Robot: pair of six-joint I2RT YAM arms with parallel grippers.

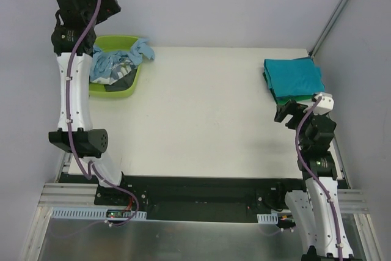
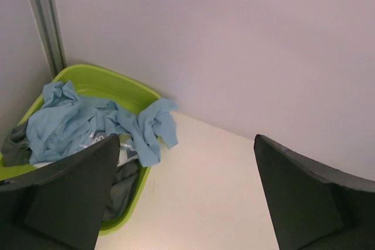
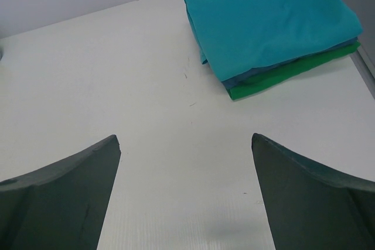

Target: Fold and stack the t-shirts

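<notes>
Loose shirts, mostly light blue (image 2: 64,127) with grey and printed cloth, lie heaped in a green basket (image 1: 131,41) at the back left, one blue sleeve over its right rim. My left gripper is raised high above the basket, open and empty. Folded shirts form a stack (image 1: 292,75) at the back right, teal on top with darker blue and green beneath. My right gripper is open over the table in front of the stack, with nothing between its fingers.
The white table (image 1: 201,114) is clear across its middle and front. Walls enclose it at the back and sides.
</notes>
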